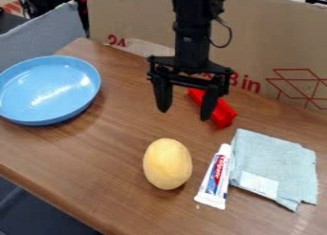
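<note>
My black gripper (188, 97) hangs open over the middle of the wooden table, its fingers either side of an empty gap. A red object (221, 115) lies just behind it, partly hidden by the right finger. A yellow oval object (167, 164) sits at the front middle, with a white toothpaste tube (215, 174) beside it. A blue plate (46, 90) is at the left, and a folded grey cloth (277, 163) lies at the right.
A cardboard box (274, 57) stands along the back behind the arm. Bare table (102, 153) shows between the plate and the yellow object.
</note>
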